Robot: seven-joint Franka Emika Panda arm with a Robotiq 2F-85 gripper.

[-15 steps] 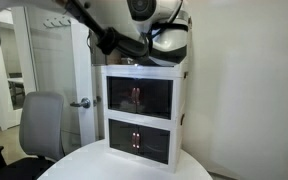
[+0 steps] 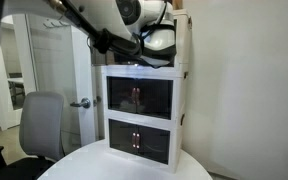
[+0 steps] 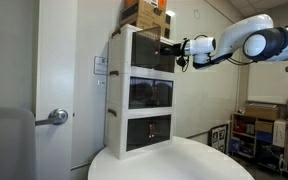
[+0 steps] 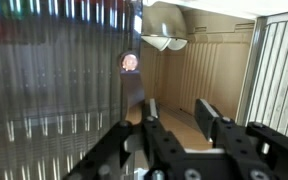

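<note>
The white cabinet (image 2: 181, 110) stands on a round white table. In the wrist view, a ribbed translucent door (image 4: 49, 90) of its top compartment fills the left, with a copper-coloured handle (image 4: 131, 63) along its edge. To the right of that edge the compartment interior (image 4: 179, 80) shows openly. My gripper is at the opening, its fingers apart, the left one close to the handle's lower end; contact cannot be told. Nothing shows between the fingers. From the side, the gripper (image 3: 176, 48) is at the top compartment's front; the arm hides it in exterior view 1.
Two lower compartments have dark doors with red handles: the middle one (image 2: 154, 97) and the bottom one (image 2: 157, 145). Boxes (image 3: 146, 15) sit on top of the cabinet. The white table (image 3: 179, 165) is bare in front. An office chair (image 2: 39, 130) stands to the left.
Over the last second the arm has shifted slightly downward and to the left in exterior view 1. Little differs from a second ago. The lower doors look unchanged.
</note>
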